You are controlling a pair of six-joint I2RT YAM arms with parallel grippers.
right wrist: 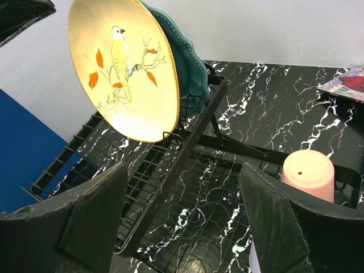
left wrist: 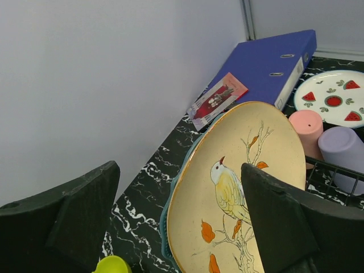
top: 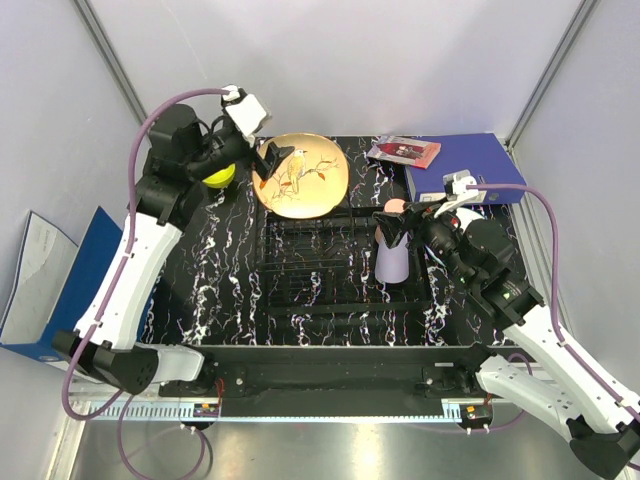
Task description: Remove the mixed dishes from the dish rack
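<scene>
A cream plate with a painted bird (top: pixel 300 180) stands tilted in the black dish rack (top: pixel 345 305), at its back left. Behind it shows a scalloped teal dish (right wrist: pixel 187 60). My left gripper (top: pixel 272 160) is at the plate's left edge, fingers wide apart; in the left wrist view the plate shows between and beyond the fingers. Whether they touch it I cannot tell. My right gripper hangs open and empty over the rack, by a pink cup (right wrist: pixel 308 170) and a lavender cup (top: pixel 392 262), both upside down in the rack's right side.
A white plate with watermelon pictures (left wrist: pixel 327 94) lies at the right, partly under the right arm from above. Behind are a blue binder (top: pixel 470 165) and a leaflet (top: pixel 404 150). A yellow-green cup (top: pixel 220 177) sits at the back left, a blue box (top: pixel 110 260) farther left.
</scene>
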